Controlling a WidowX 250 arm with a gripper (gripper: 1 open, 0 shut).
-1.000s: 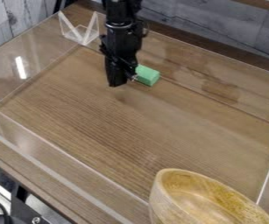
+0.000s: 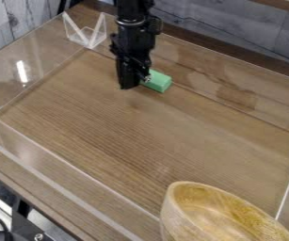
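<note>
My black arm reaches in from the top centre of the camera view, with the gripper [image 2: 130,73] low over the wooden floor of the workspace. A green block [image 2: 155,81] lies just right of the fingers, close against or behind them. Whether the fingers are open or shut is hard to see at this size.
A large yellow bowl [image 2: 222,221] sits at the bottom right. The wooden surface [image 2: 121,151] is otherwise bare across the middle and right. Walls edge it at the back, and white brackets and cables show along the left.
The gripper has shifted slightly toward the back of the surface over the last second. The green block looks about where it was.
</note>
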